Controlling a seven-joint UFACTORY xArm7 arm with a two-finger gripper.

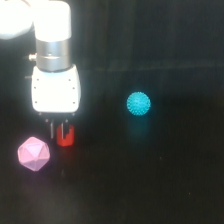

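Note:
My gripper (60, 129) points down at the left of the camera view, below its white housing. Its thin dark fingers are small and hard to make out. One finger appears to overlap the small red block (65, 139), and the other is to the left of it. Whether the fingers are closed on the block cannot be told. A pink faceted ball (33, 153) rests to the lower left of the block, apart from it. Right of centre lies a turquoise spiky ball (138, 103), well away from the gripper.
The dark table (140, 175) is otherwise bare across the front and right. Behind it hangs a dark backdrop (150, 35). The white arm (52, 22) comes in from the upper left.

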